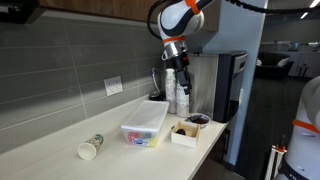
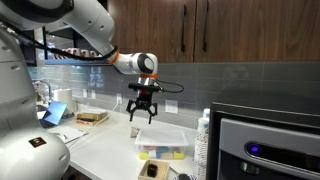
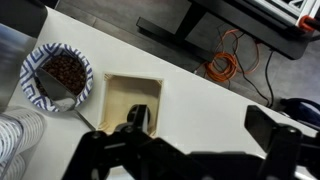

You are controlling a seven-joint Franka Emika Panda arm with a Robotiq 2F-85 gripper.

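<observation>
My gripper hangs in the air above the counter, its fingers spread apart. Nothing shows between them in exterior view 2, where the gripper is seen from the other side. In the wrist view, dark fingers stand wide at the bottom. Below is a small light-coloured open box with a dark object in it, partly hidden by the gripper. Beside that box sits a patterned bowl of dark beans with a metal scoop in it.
A clear lidded bin stands behind the small box. Toward the counter's left lies a patterned cup on its side. White stacked cylinders rise near the bowl. The front counter is mostly bare.
</observation>
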